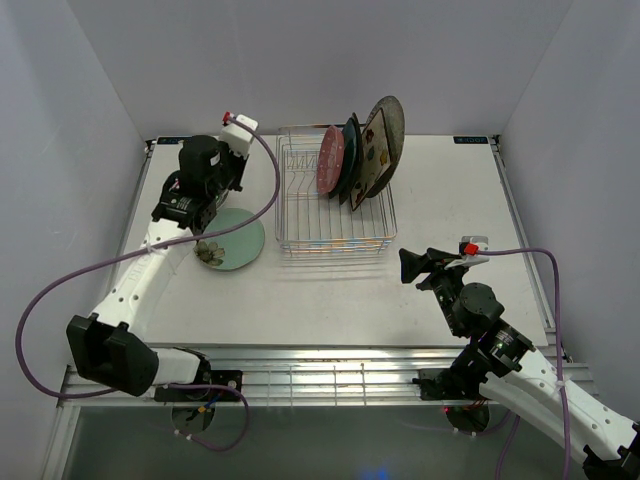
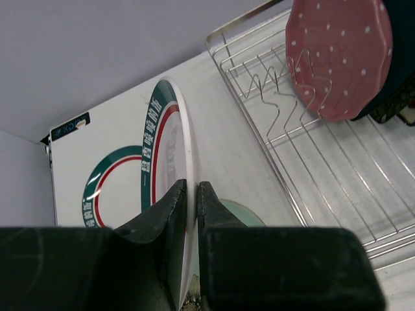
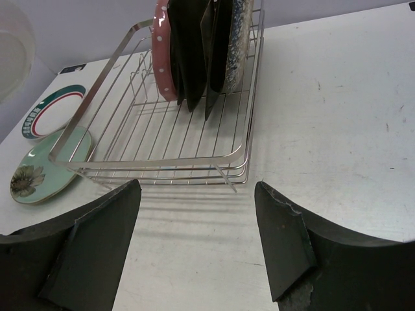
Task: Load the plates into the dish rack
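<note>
My left gripper is shut on a white plate (image 2: pixel 162 142) with green-and-red rim, held on edge above a similar plate (image 2: pixel 110 162) and a green plate (image 1: pixel 238 245) left of the rack. The wire dish rack (image 1: pixel 335 240) holds a pink dotted plate (image 1: pixel 329 160), dark plates and boards, and a large speckled plate (image 1: pixel 395 120), all upright on its right part; its left part is empty. My right gripper stands open, empty, front right of the rack.
The table (image 1: pixel 450 200) is clear right of the rack and along the front. Grey walls enclose the back and sides.
</note>
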